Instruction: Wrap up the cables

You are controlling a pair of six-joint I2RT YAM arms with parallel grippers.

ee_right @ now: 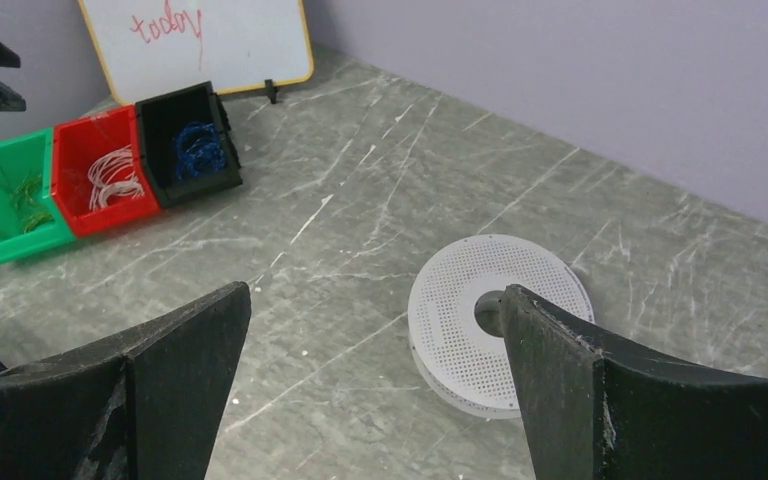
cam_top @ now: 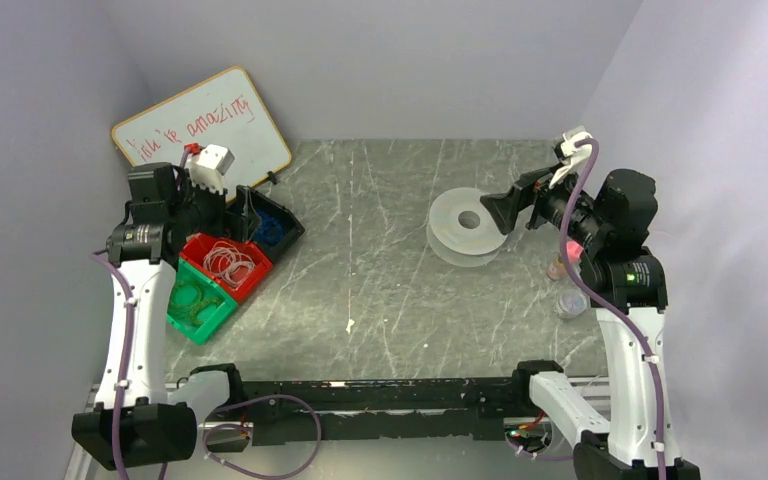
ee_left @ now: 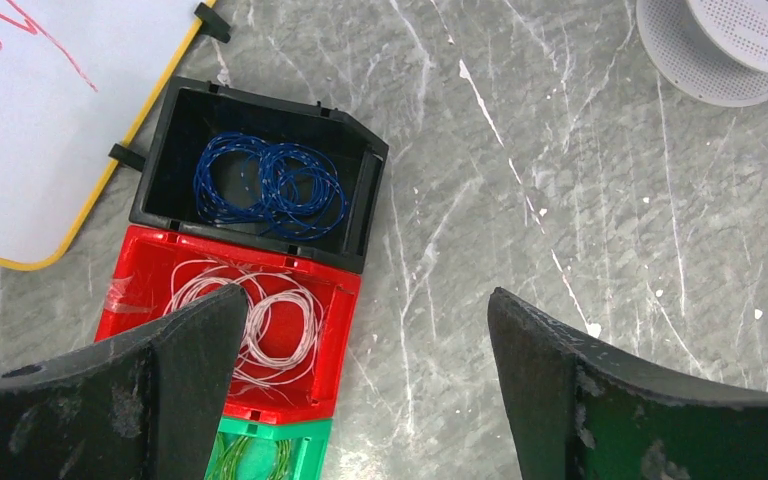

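Note:
Three bins stand in a row at the left of the table: black (ee_left: pixel 360 200) with coiled blue cable (ee_left: pixel 270 190), red (ee_left: pixel 110 315) with white cable (ee_left: pixel 300 330), green (ee_left: pixel 310 450) with green cable (ee_left: pixel 228 460). My left gripper hangs open above them, empty. A white perforated spool (ee_right: pixel 450 315) lies flat at centre right. My right gripper is open above it, a little to the right in the top view (cam_top: pixel 515 205), with nothing between its fingers.
A whiteboard (cam_top: pixel 190 120) leans at the back left behind the bins. Small jars (cam_top: pixel 572 302) stand at the right edge, partly behind my right arm. The middle of the table is clear apart from small white scraps.

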